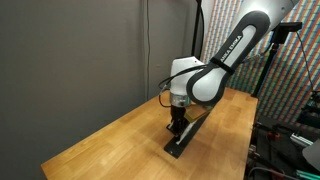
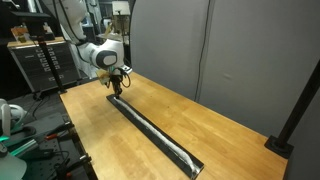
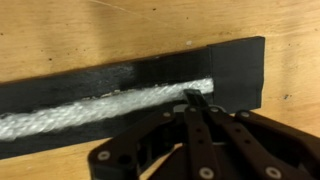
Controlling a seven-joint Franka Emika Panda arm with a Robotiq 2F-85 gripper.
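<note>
A long black strip lies flat on the wooden table, with a white rope-like line running along its middle. In the wrist view the white line ends just short of the strip's plain black end. My gripper is over that end of the white line, its fingers shut together. Whether its tips touch the white line or pinch any of it cannot be told. In exterior view 1 the gripper points down at the near end of the strip, and the arm covers part of the strip behind it.
Bare wooden table spreads on both sides of the strip. A grey partition stands along one side of the table. Cables and dark equipment sit off the table's other side.
</note>
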